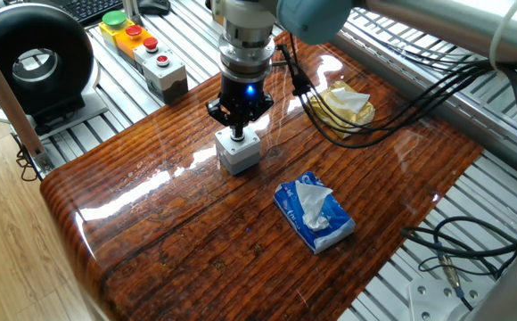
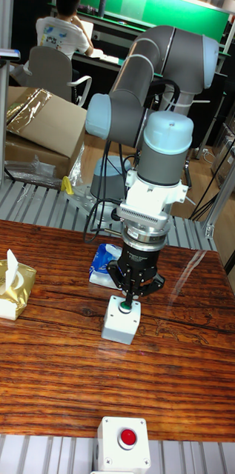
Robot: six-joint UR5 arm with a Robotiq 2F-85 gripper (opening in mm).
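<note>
A small white and grey box (image 1: 239, 153) with a button on top stands on the wooden table. In one view that box (image 2: 119, 325) shows its button (image 2: 125, 306), which looks dark green. My gripper (image 1: 237, 132) points straight down over the box, its fingers brought together and their tips at the button. From the far side the gripper (image 2: 129, 299) also appears shut, the tips meeting the button top. Whether they press it down cannot be told, and the tips partly cover it.
A blue tissue pack (image 1: 315, 212) and a gold tissue pack (image 1: 342, 107) lie on the table. Along the table's edge stand control boxes, one with a red button (image 2: 127, 437). Black cables (image 1: 401, 116) hang beside the arm. The table's left front is clear.
</note>
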